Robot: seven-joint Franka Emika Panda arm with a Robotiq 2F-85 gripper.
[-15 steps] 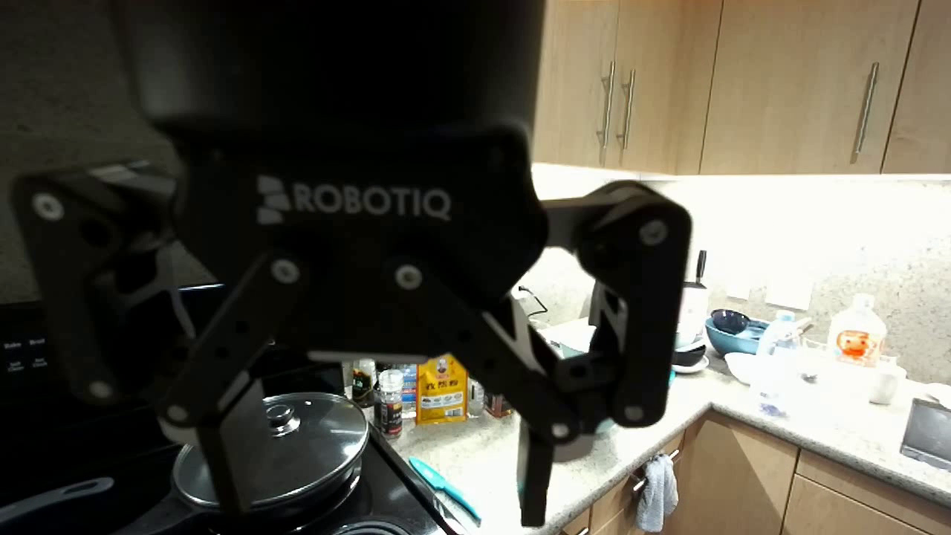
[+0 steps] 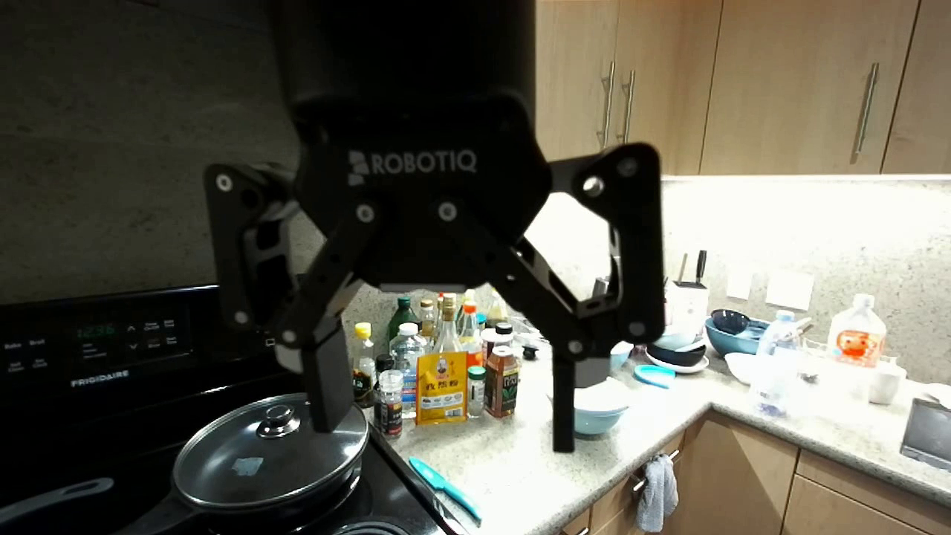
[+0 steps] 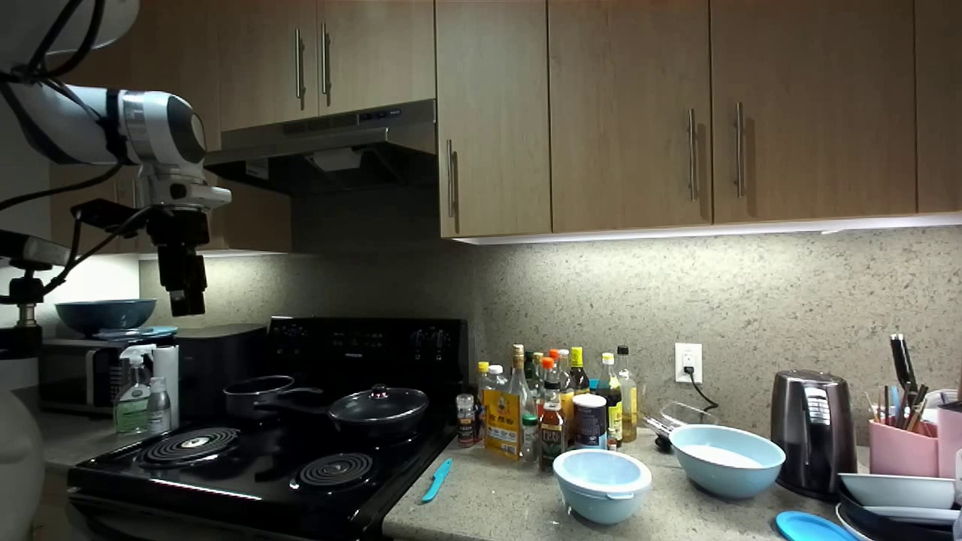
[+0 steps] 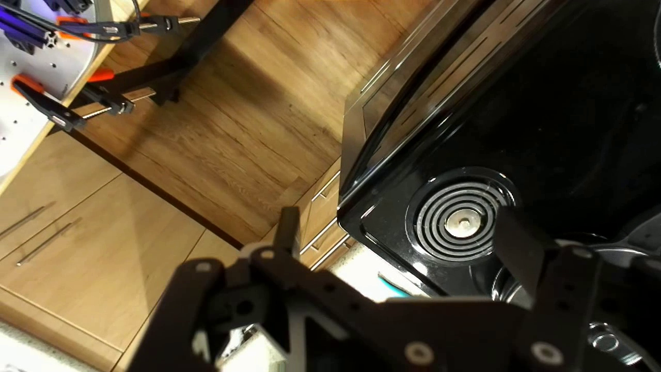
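In exterior view 1 my gripper is open, its two fingers wide apart and only background visible between them. It hangs high, pointing down; from the side, exterior view 2 shows the gripper left of the stove and above its surface. The wrist view looks down past the spread gripper onto a bare coil burner and the floor. A lidded black pan sits at the back of the stove. On the counter beside the stove lies a turquoise knife.
Several bottles, with a yellow packet, crowd the counter by the stove. Farther right stand a light blue bowl, another blue bowl and a kettle. A range hood overhangs the stove. Clamps hold a table edge.
The pan, knife and bottles have not moved.
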